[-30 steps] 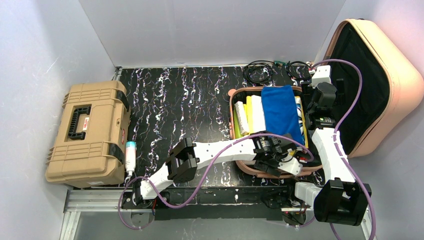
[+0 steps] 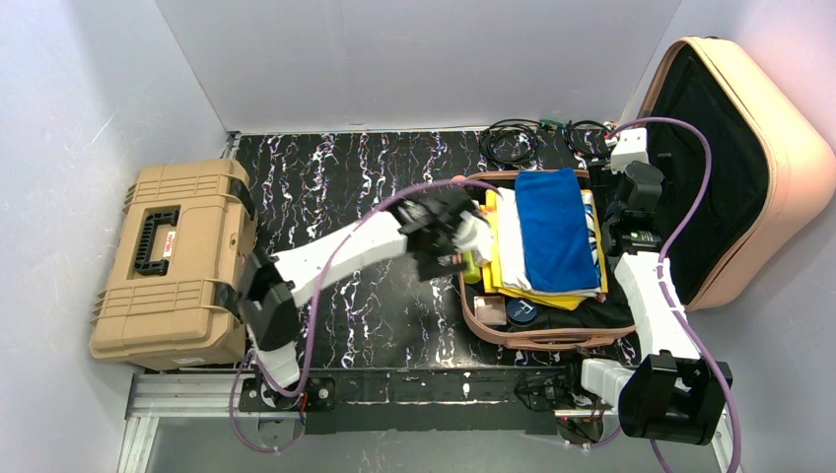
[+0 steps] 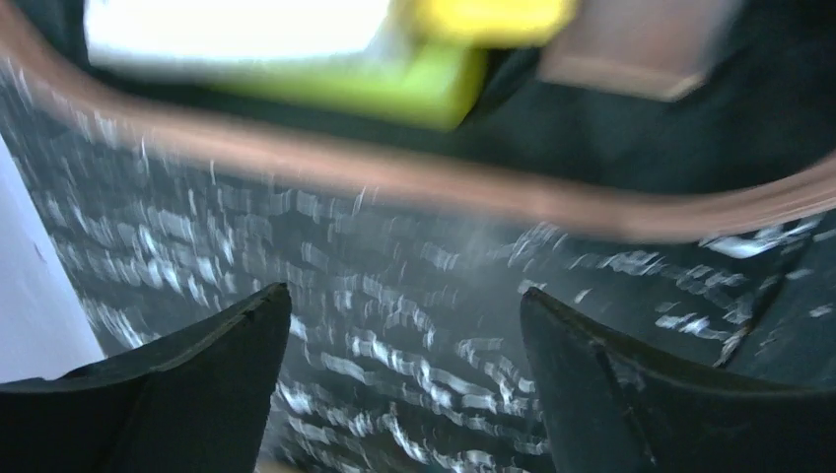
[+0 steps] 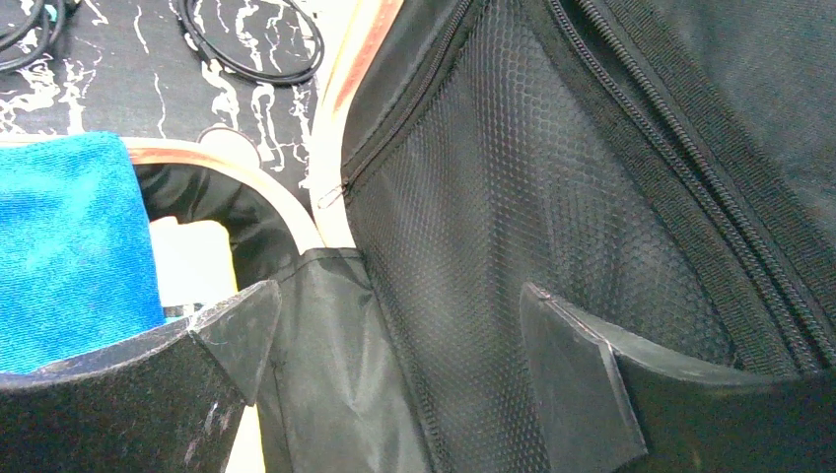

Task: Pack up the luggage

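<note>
The open suitcase [image 2: 532,340] holds a folded blue towel [image 2: 555,232] on white and yellow cloth, a small brown box [image 2: 490,310] and a dark blue round container [image 2: 522,312]. A green item [image 2: 471,268] lies along its left side. My left gripper, blurred at that side in the top view, shows open and empty in the left wrist view [image 3: 404,296], over bare table outside the suitcase rim [image 3: 473,192]. In the right wrist view my right gripper stands open and empty before the mesh lining of the raised lid [image 4: 552,187].
A tan hard case [image 2: 177,266] stands at the far left. Coiled black cables [image 2: 510,143] lie behind the suitcase. The table [image 2: 325,187] between case and suitcase is clear toward the back.
The left arm has swung from the suitcase's front back and left to its left side, uncovering the brown box and blue container. It now hides the white bottle near the tan case. Right arm unmoved.
</note>
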